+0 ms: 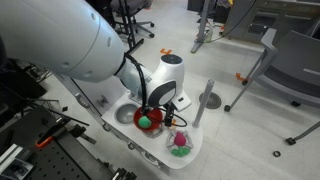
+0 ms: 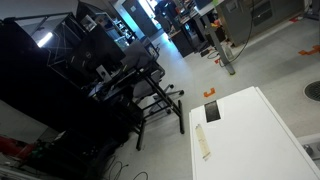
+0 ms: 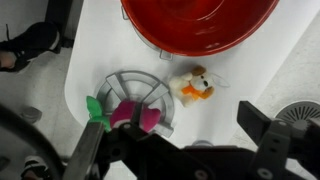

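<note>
My gripper hangs low over the white table, its dark fingers [image 3: 262, 122] spread wide in the wrist view. Between and beyond them lies a small cream plush dog [image 3: 193, 88] with an orange patch; no contact with it shows. To its left, a pink toy [image 3: 133, 114] with green leaves [image 3: 98, 108] rests on a round grey rack [image 3: 152, 88]. A red bowl [image 3: 205, 48] fills the top of that view. In exterior view 1 the bowl [image 1: 156, 114] holds a green item [image 1: 145, 122], and the white arm [image 1: 165, 82] stands just behind it.
A grey metal basin [image 1: 126, 124] is set left of the bowl. An upright grey post [image 1: 204, 100] rises at the table's right edge, and a grey chair [image 1: 285, 72] stands beyond on the floor. Exterior view 2 shows only a white tabletop [image 2: 245, 140], with a black square and a tan strip on it, and the room.
</note>
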